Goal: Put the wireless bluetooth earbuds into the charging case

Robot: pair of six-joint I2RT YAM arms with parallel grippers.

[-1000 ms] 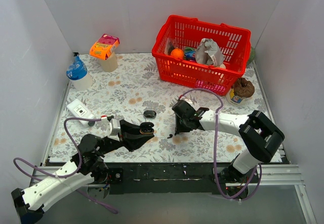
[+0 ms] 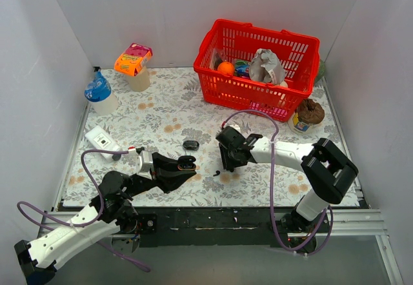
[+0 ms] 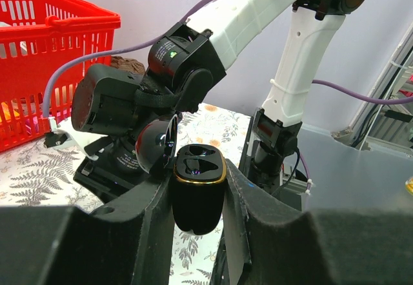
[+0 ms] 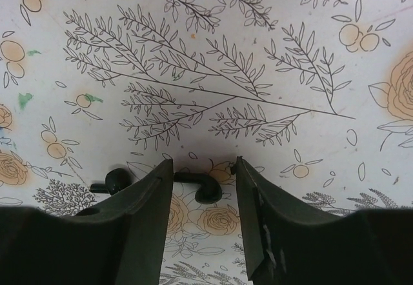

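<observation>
My left gripper (image 2: 188, 167) is shut on the black charging case (image 3: 197, 204), held upright with its gold-rimmed top facing up. My right gripper is open and low over the table, its fingertips around one black earbud (image 4: 208, 189), not closed on it. The other earbud (image 4: 117, 180) lies to its left in the right wrist view; in the top view a small earbud (image 2: 217, 173) shows left of the right gripper.
A red basket (image 2: 251, 91) stands at the back. A black object (image 2: 191, 145) lies mid-table. A white power strip (image 2: 100, 140), bottle (image 2: 99, 91) and cups sit left, a jar (image 2: 303, 118) right.
My right gripper has shifted slightly leftward since a second ago, staying low over the earbuds. The left arm and the case are essentially unchanged.
</observation>
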